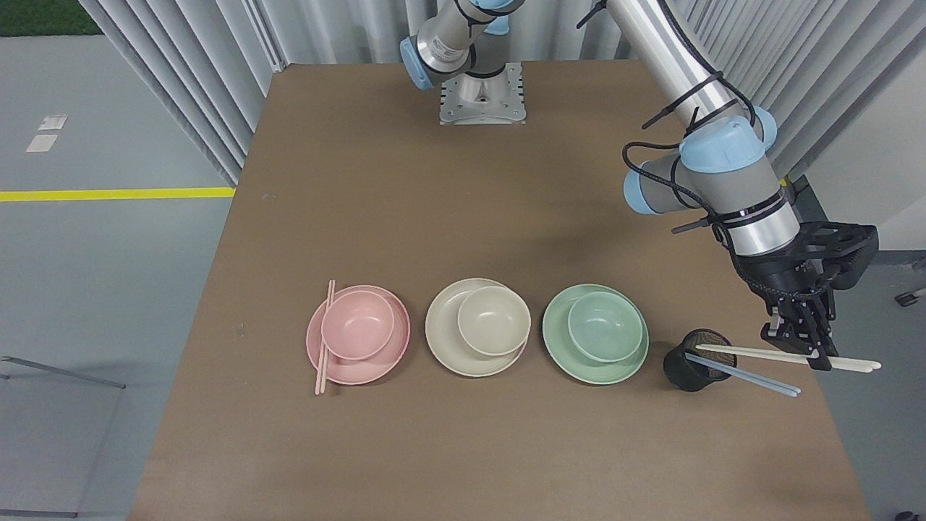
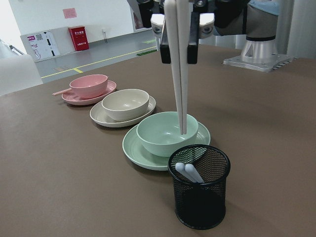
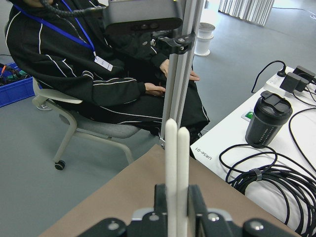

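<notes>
White chopsticks (image 1: 855, 364) (image 2: 180, 84) (image 3: 177, 182) are held in my shut gripper (image 1: 812, 352) (image 2: 178, 49) at the table's right, beside and above the black mesh cup (image 1: 686, 372) (image 2: 200, 202). In the left view they appear over the green bowl and the cup's far side; in the wrist view they stand between my fingers. Pale blue chopsticks (image 1: 751, 376) (image 2: 190, 171) rest in the cup.
Pink (image 1: 356, 324), cream (image 1: 493, 320) and green (image 1: 605, 326) bowls sit on matching plates in a row, with pink chopsticks (image 1: 321, 369) on the pink plate. The front of the table is clear.
</notes>
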